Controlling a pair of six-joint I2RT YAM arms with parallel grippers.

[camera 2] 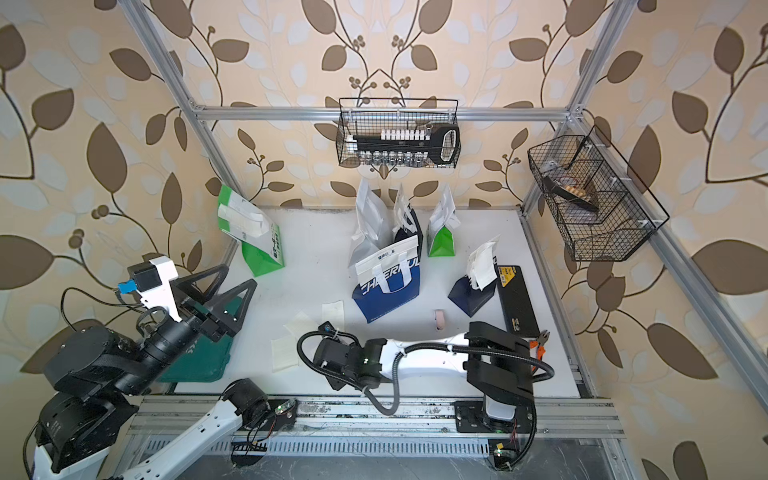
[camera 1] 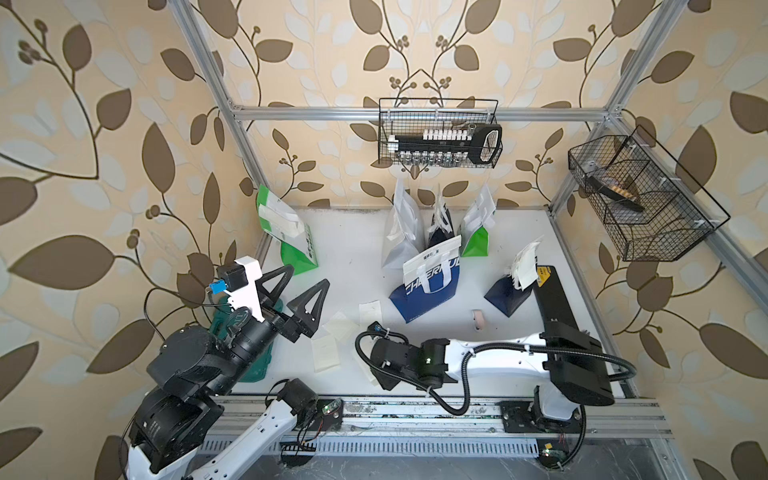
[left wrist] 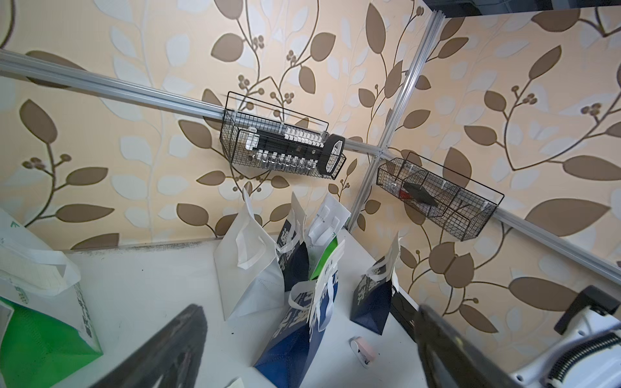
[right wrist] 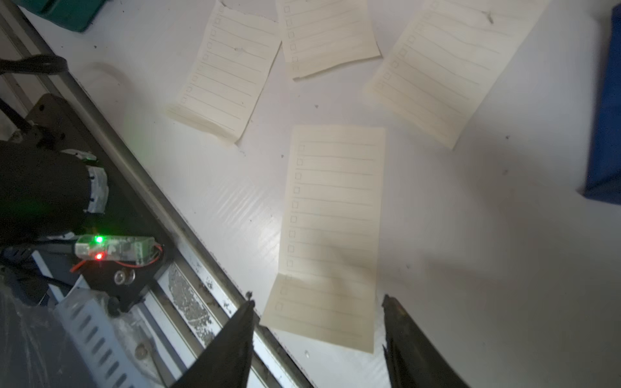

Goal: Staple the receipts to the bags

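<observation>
Over the nearest receipt (right wrist: 333, 220) my right gripper stands part open, its fingers either side of the paper's folded end with nothing gripped. Other receipts (right wrist: 226, 71) lie flat close by. A pink stapler (camera 1: 479, 319) rests on the table right of the front blue bag (camera 1: 428, 292). My left gripper (camera 1: 306, 300) is raised at the left with its fingers spread and empty. Behind the blue bag stand a white bag (camera 1: 401, 236), a dark bag (camera 1: 440, 224) and a green-white bag (camera 1: 478, 228). A green-white bag (camera 2: 252, 232) is far left, a small navy bag (camera 1: 510, 288) at the right.
A black box (camera 2: 518, 300) lies along the right edge, with orange-handled pliers (camera 2: 541, 345) near it. A teal case is at the left. Wire baskets (camera 1: 440, 132) hang at the back and right. Bare table lies between left bag and blue bag.
</observation>
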